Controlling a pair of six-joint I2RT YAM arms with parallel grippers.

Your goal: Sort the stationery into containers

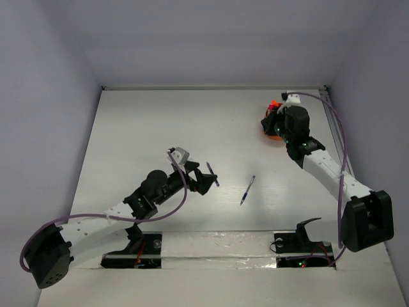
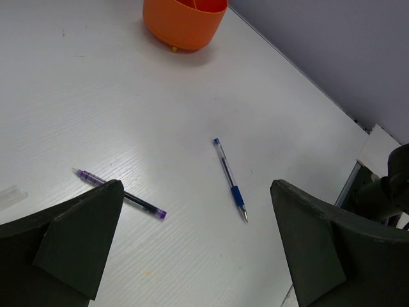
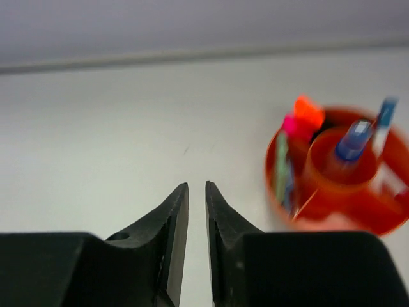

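An orange container stands at the back right; in the blurred right wrist view its compartments [image 3: 342, 204] hold several colourful items. My right gripper is beside it, fingers only slightly apart with nothing visible between them, partly covering the container from above. My left gripper [image 1: 203, 179] stands open at the table's front middle, above a purple pen [image 2: 144, 204] [image 1: 211, 169]. A blue-capped clear pen [image 2: 227, 169] [image 1: 248, 190] lies to the right of it on the white table.
The left and back middle of the table [image 1: 153, 121] are clear. Grey walls bound the table at the back and sides. A small clear object [image 2: 11, 195] shows at the left edge of the left wrist view.
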